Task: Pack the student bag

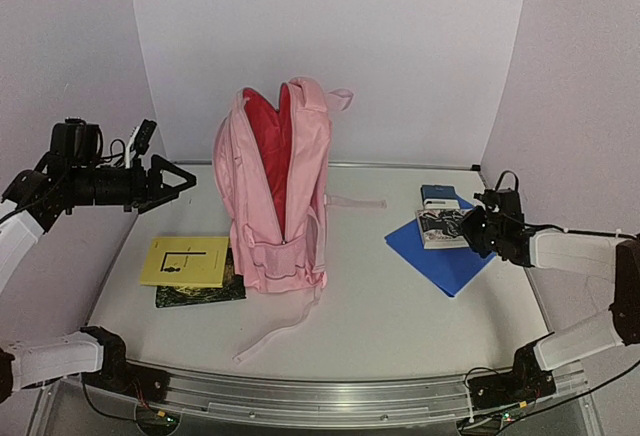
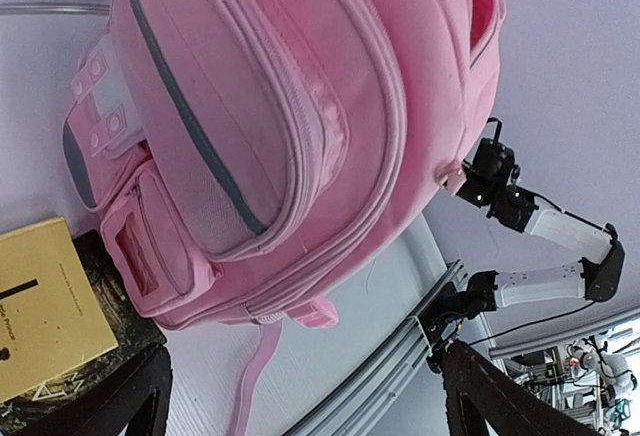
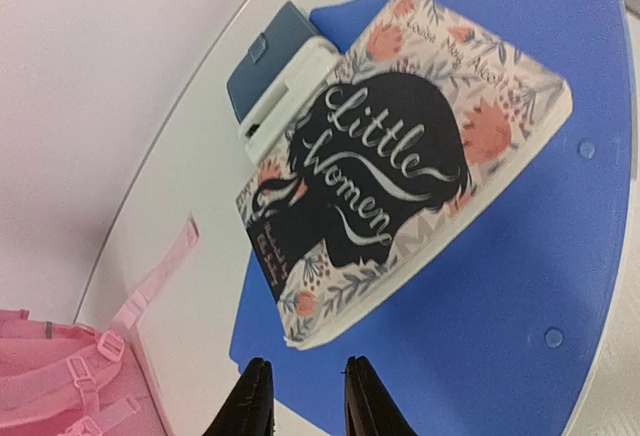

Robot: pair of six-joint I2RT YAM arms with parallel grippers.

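A pink backpack stands upright in the middle of the table, its zip open onto a red lining. Left of it lie a yellow book and, partly beneath, a dark patterned book. At the right, the Little Women book lies on a blue folder, beside a dark blue-and-white item. My right gripper is over the folder near the book's lower edge, its fingers apart and empty. High at the left, clear of the backpack, hangs my left gripper, wide open and empty.
A loose pink strap trails from the backpack toward the table's front edge. Another strap reaches right. Bare table lies between the backpack and the folder. White walls close in the back and sides.
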